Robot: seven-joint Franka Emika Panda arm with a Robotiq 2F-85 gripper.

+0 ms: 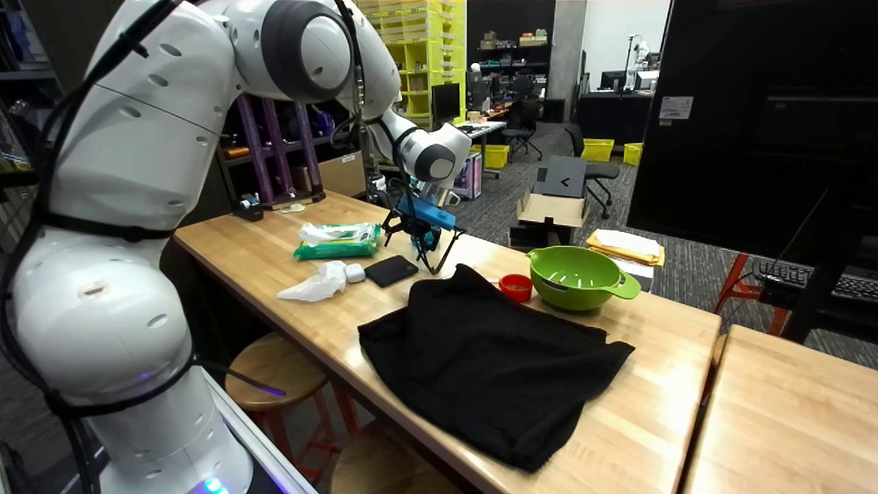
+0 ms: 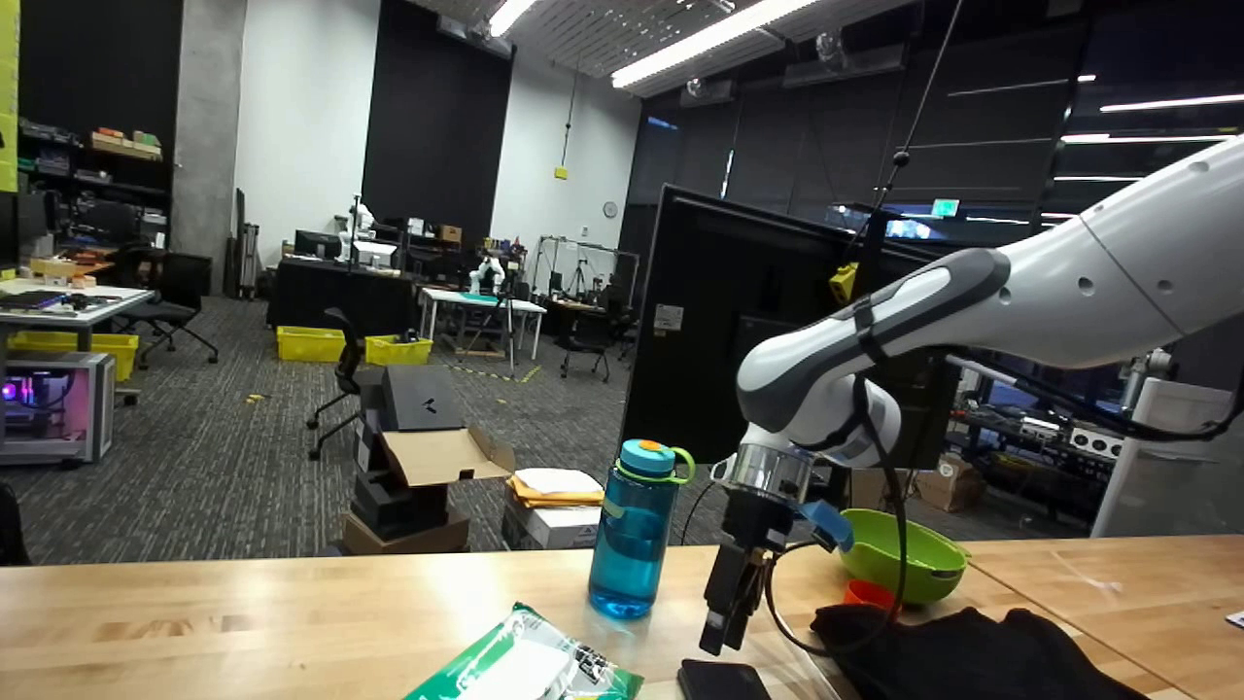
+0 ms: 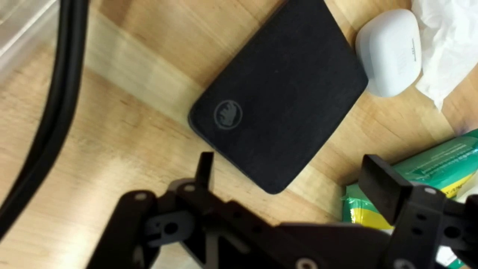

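My gripper stands open above the table, with nothing held between its fingers. In the wrist view a flat black wallet-like case with a round animal logo lies just beyond the fingertips. The same black case shows beside the white items in exterior view 1, in front of the gripper. From exterior view 2, the gripper points down near the black case, apart from it.
A white earbud case touches the black case, near crumpled tissue. A green wipes pack, teal bottle, red cup, green colander and black cloth share the table. Its right end is bare.
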